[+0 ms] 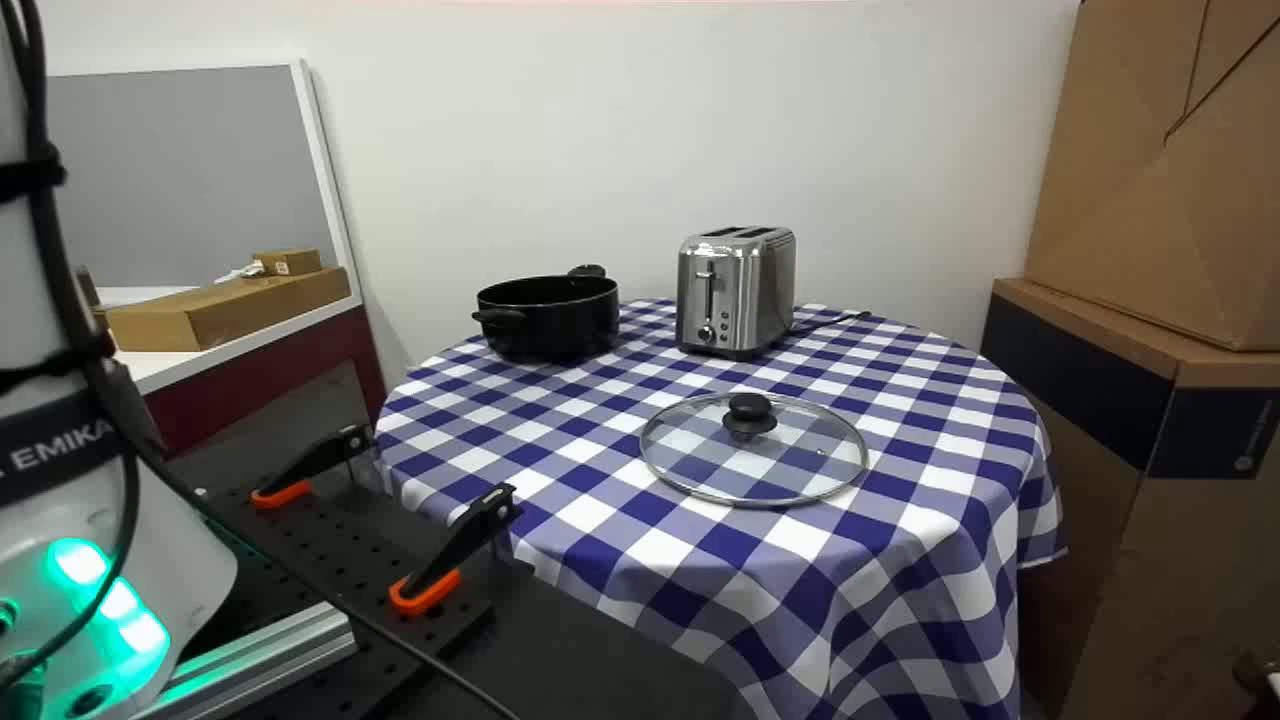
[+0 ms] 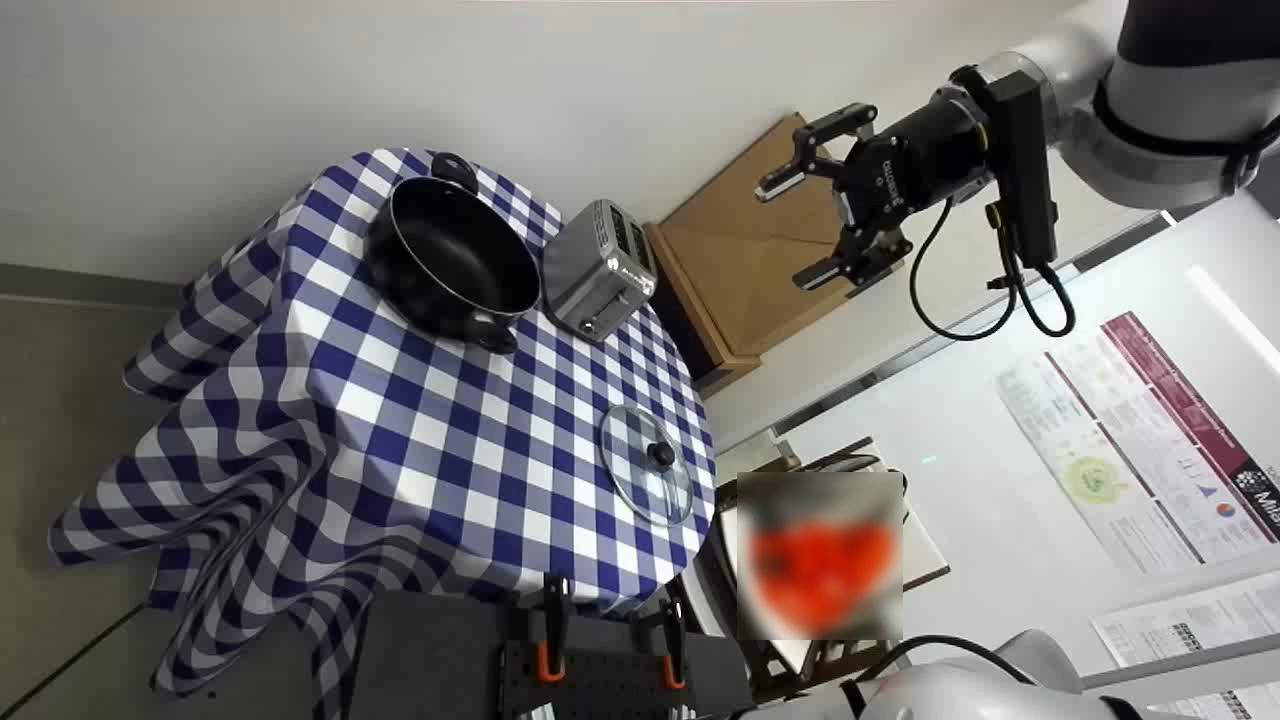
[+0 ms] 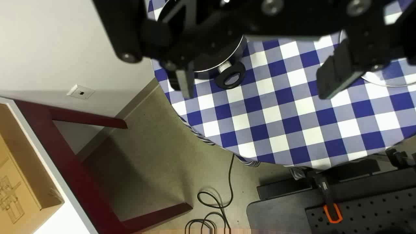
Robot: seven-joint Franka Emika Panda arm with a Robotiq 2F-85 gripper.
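My gripper [image 2: 792, 236] hangs in the air high above the table, its fingers spread wide and nothing between them. In the wrist view, the fingertips [image 3: 186, 82] frame a patch of checked cloth. A black two-handled pot [image 1: 549, 318] stands uncovered at the back left of the table; its inside [image 2: 462, 240] looks empty. Right of the pot is a silver toaster [image 1: 737, 292], both slots facing up. A round glass lid [image 1: 753, 468] with a black knob [image 1: 750, 414] lies flat, knob upward, toward the table's front right. The gripper is apart from all of them.
A blue-and-white checked cloth [image 1: 528, 438] covers the round table, with free room left of the lid. Black clamps with orange ends [image 1: 456, 552] stick up at the robot's base plate. Large cardboard boxes [image 1: 1176, 192] stand to the right. The toaster's cord [image 1: 828, 322] trails behind it.
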